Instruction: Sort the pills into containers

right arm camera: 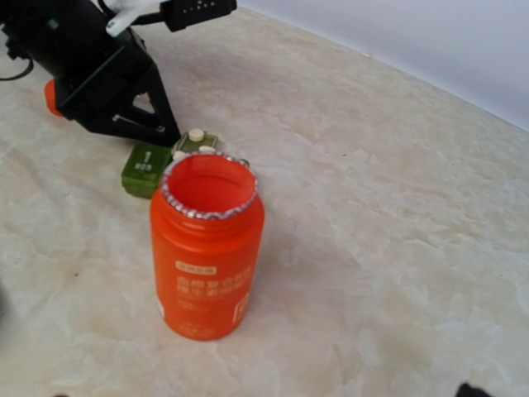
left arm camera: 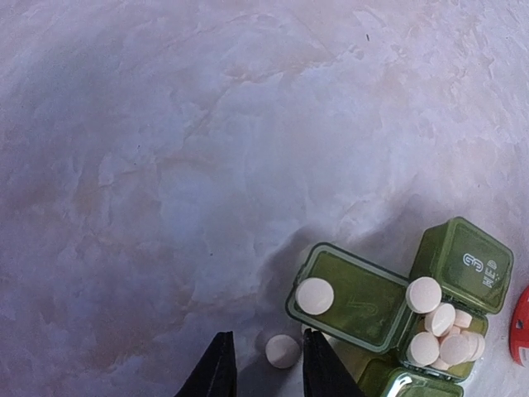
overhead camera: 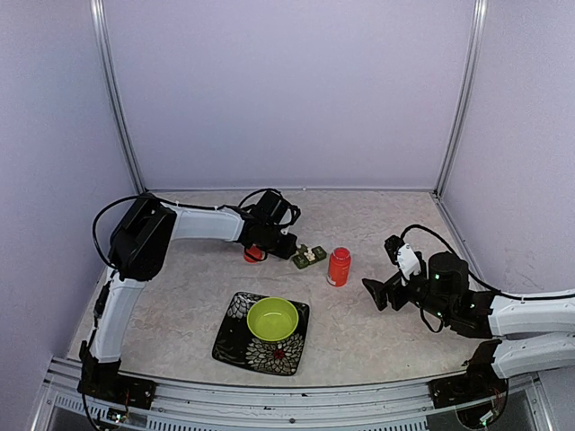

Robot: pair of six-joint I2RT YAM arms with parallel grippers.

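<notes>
The green pill box (left arm camera: 459, 256) stands with its lids spread in the left wrist view. Several pale round pills (left arm camera: 453, 347) fill one compartment, and one pill (left arm camera: 314, 296) rests in an open lid (left arm camera: 364, 299). Just outside that lid is a loose pill (left arm camera: 283, 351), framed by the fingers of my left gripper. Those fingers are part open, with gaps beside the pill. An orange bottle (right arm camera: 207, 273) without a cap stands upright before my right gripper (overhead camera: 377, 294), which is open and empty, apart from the bottle.
A lime bowl (overhead camera: 272, 320) sits on a black patterned tray (overhead camera: 235, 348) at the front. The red cap (overhead camera: 254, 254) lies beneath the left gripper's arm. Bare table surrounds the bottle's right side, and the back is clear.
</notes>
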